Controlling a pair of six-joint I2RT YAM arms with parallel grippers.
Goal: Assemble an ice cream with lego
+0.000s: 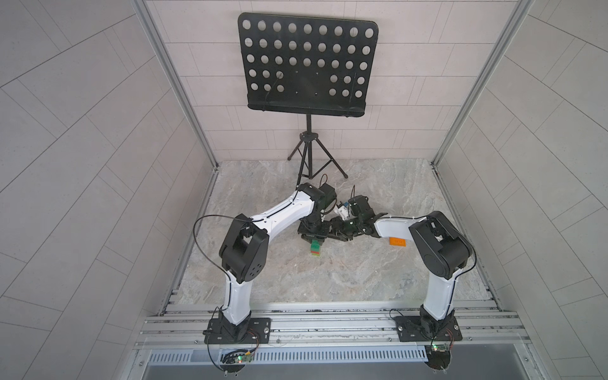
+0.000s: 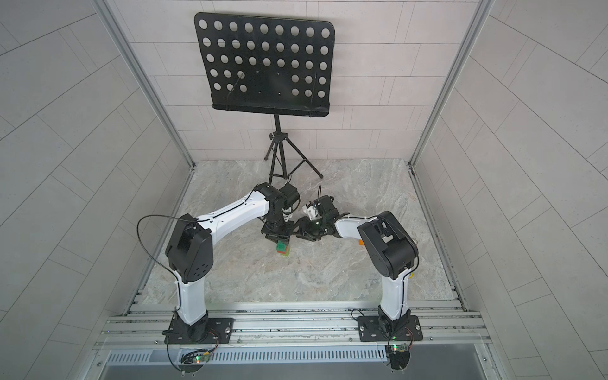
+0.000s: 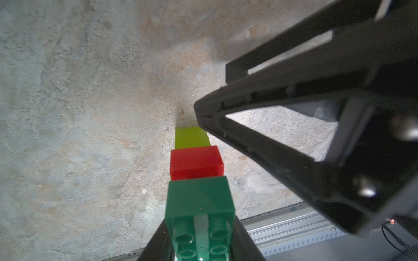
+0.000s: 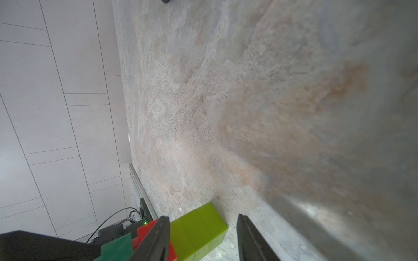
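A short column of lego bricks, dark green (image 3: 199,195), red (image 3: 196,161) and lime (image 3: 190,137), is at the middle of the floor. My left gripper (image 1: 311,237) is over it, its fingertips at the green brick; whether they grip it cannot be told. My right gripper stands open right beside the stack, the lime brick (image 4: 196,230) partly between and beyond its fingers in the right wrist view. In the left wrist view its black fingers reach in close to the lime and red bricks.
An orange brick (image 1: 397,242) lies at the right under my right arm. A music stand (image 1: 307,101) is at the back. The floor left and front of the stack is clear.
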